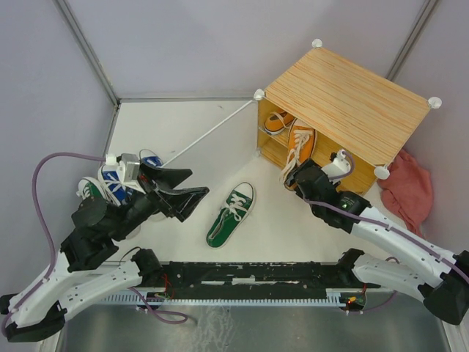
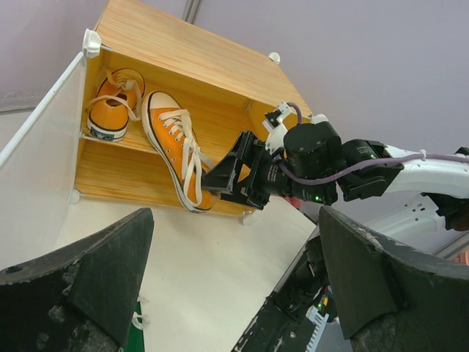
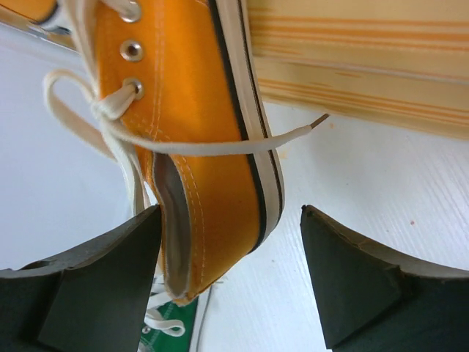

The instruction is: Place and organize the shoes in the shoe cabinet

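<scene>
An orange shoe (image 2: 176, 147) slants out of the wooden cabinet (image 1: 348, 95), its toe end leaning over the shelf and its other end hanging low in front. Its heel part reaches between the open fingers of my right gripper, close against the left one. Another orange shoe (image 1: 278, 122) rests on the upper shelf at the left. My left gripper (image 1: 194, 191) hangs open and empty over the left side. On the floor between the arms lies a green shoe (image 1: 231, 214). Blue shoes (image 1: 113, 183) and a green one (image 1: 89, 189) are partly hidden behind the left arm.
The cabinet's white door (image 1: 212, 143) stands swung out to the left. A reddish cloth (image 1: 407, 192) lies right of the cabinet. White floor (image 1: 282, 231) is clear in front of the cabinet, right of the green shoe.
</scene>
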